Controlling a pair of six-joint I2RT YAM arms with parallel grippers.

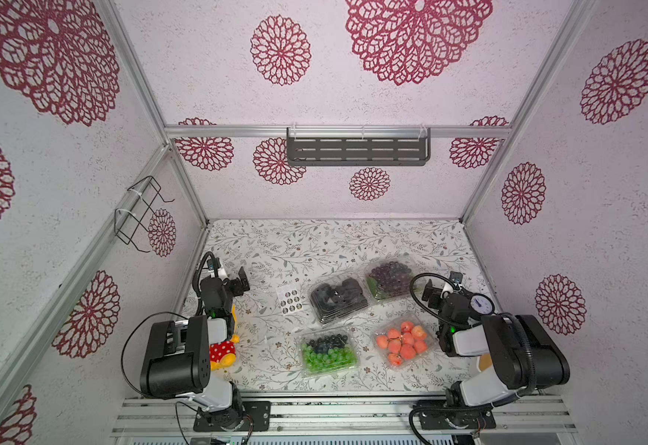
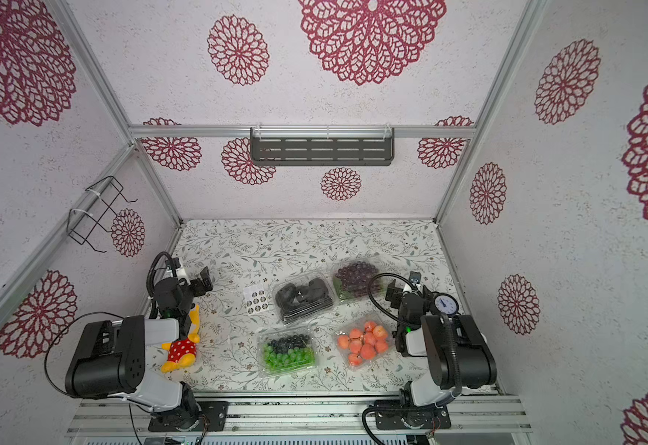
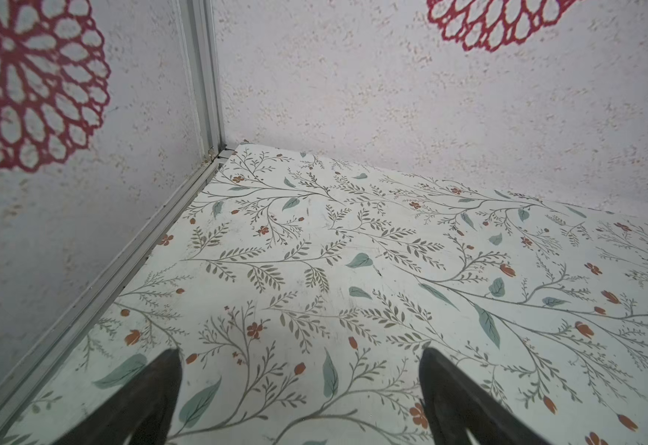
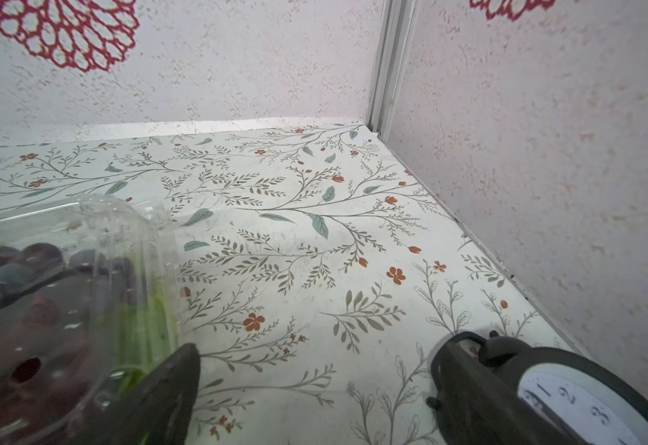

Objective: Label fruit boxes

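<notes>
Four clear fruit boxes lie mid-table: dark plums [image 1: 337, 298], purple grapes [image 1: 390, 279], mixed green and black grapes [image 1: 328, 353], and orange-pink fruit [image 1: 402, 342]. Left of the plum box is a small white sheet of round stickers [image 1: 290, 299]. My left gripper stands open over bare cloth at the table's left side, well away from the boxes. On the right side, my right gripper is open and empty too. The purple-grape box [image 4: 64, 296] shows just to the left of its fingers in the right wrist view.
A black round clock [image 4: 583, 400] stands close to the right gripper's right finger. Beneath the left arm lies a yellow toy in red polka dots [image 2: 183, 350]. A grey rack [image 1: 358, 148] hangs on the back wall. The table's rear strip is clear.
</notes>
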